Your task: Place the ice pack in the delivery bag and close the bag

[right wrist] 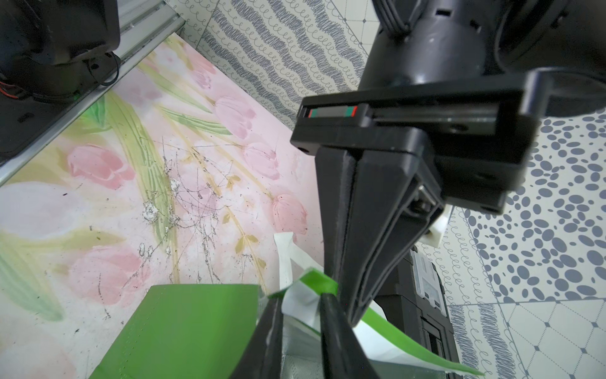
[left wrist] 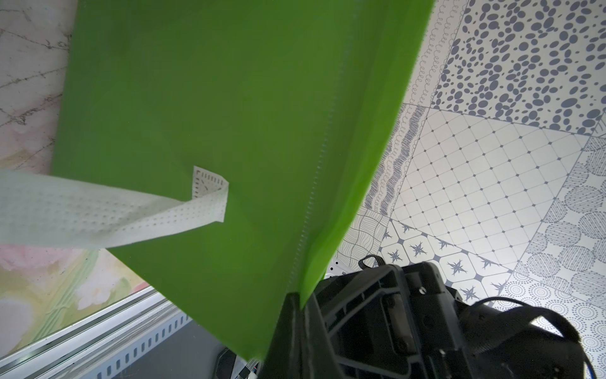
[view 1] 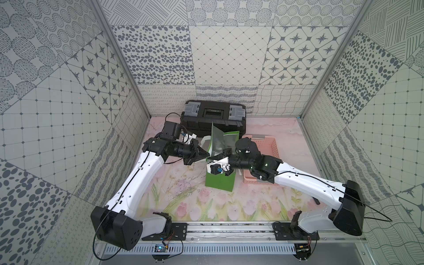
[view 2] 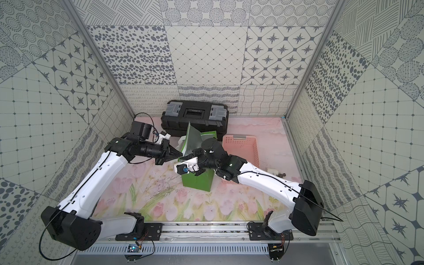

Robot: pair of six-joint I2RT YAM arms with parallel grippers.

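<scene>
The delivery bag (view 1: 216, 180) is green outside with a silvery lining (view 1: 218, 140), standing open-topped mid-table. My left gripper is shut on the bag's thin upper edge (left wrist: 318, 268). Beside it, close to the same rim, my right gripper stands part open. A folded green-and-white corner of the bag (right wrist: 303, 297) shows in the gap between its fingers; whether they touch it I cannot tell. The left gripper's fingers (right wrist: 372, 227) come down right beside that corner. No ice pack can be made out in any view, and the bag's floor is hidden.
Behind the bag sits a black toolbox (view 1: 213, 125). A pink basket (view 1: 274, 150) stands just right of the bag, partly covered by my right arm. A white strap (left wrist: 101, 211) hangs off the bag's side. The table's front (view 1: 194, 207) is clear.
</scene>
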